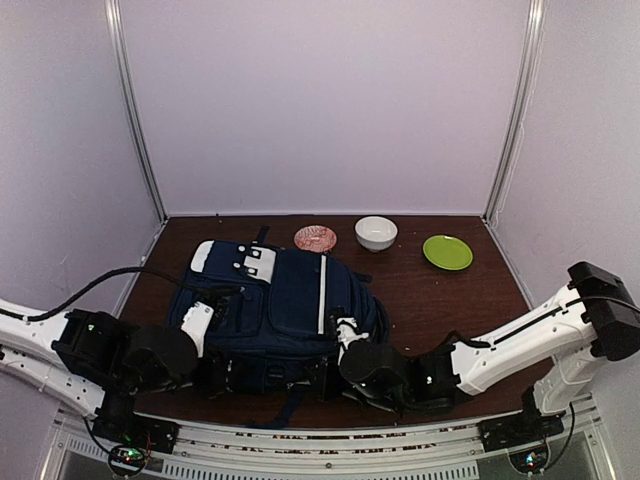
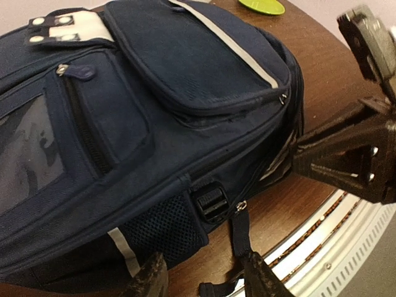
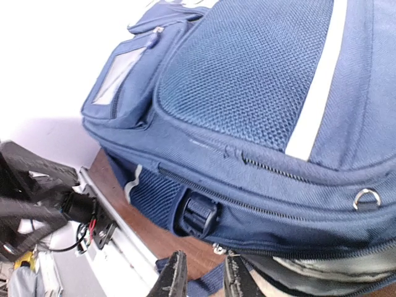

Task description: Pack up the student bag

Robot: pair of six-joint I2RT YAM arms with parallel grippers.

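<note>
A navy backpack [image 1: 295, 295] lies on the table, front pockets up. Along its near side the zipper is partly undone at the right end, where pale lining [image 3: 328, 272] shows. A zipper pull with a dark tab [image 2: 241, 232] hangs by the black side buckle [image 2: 211, 202]. At the bag's near edge my left gripper is open, its fingers well apart with nothing held. My right gripper is also open, more narrowly, just below the buckle; a navy strap [image 3: 210, 281] shows behind its fingers without being visibly gripped.
Behind the bag stand a pink patterned dish [image 1: 315, 238], a white bowl [image 1: 376, 233] and a green plate [image 1: 447, 252]. The table's right side is mostly clear. Both grippers are spaced apart along the bag's near edge.
</note>
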